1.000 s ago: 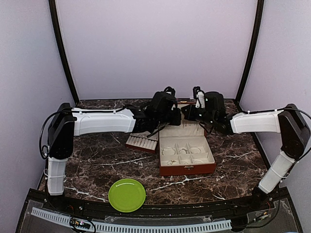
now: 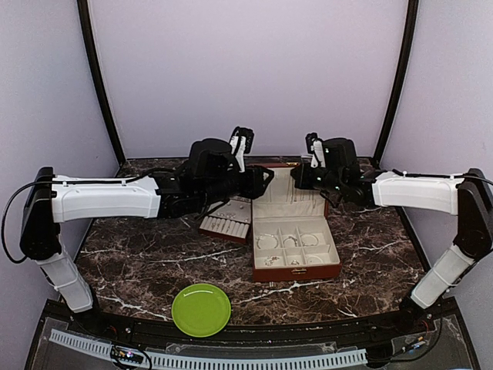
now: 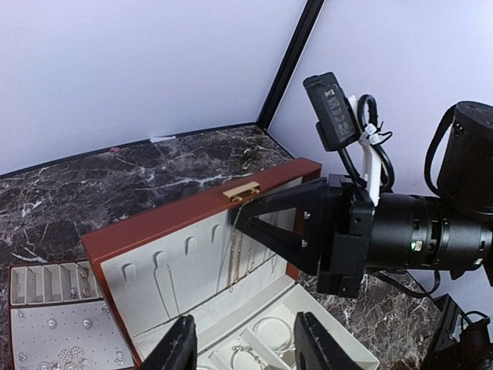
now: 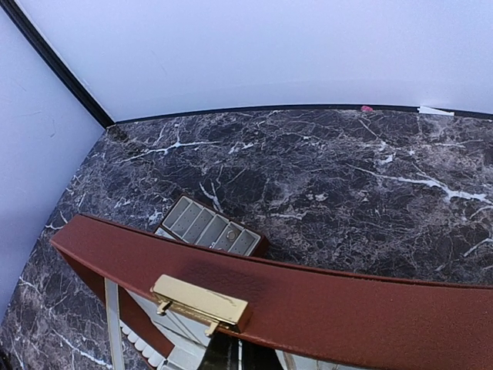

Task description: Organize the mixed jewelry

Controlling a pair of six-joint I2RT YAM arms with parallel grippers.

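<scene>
The jewelry box stands with its lid up; bracelets and small pieces lie in its compartments. Several necklaces hang inside the lid. One thin necklace hangs beside the fingertips of my right gripper, just below the gold clasp. That gripper is shut; whether the chain is pinched in it cannot be made out. In the right wrist view its fingers are partly hidden behind the lid's edge. My left gripper is part open before the lid, with nothing seen between its fingers.
Left of the box lies a tray with ring slots and earrings, partly under my left arm. A green plate sits empty at the front. The marble table is clear on the right and at the front left.
My left gripper has drawn back to the left, away from the right gripper and the lid. The right gripper has moved only slightly, and a little upward. Box and plate stay put.
</scene>
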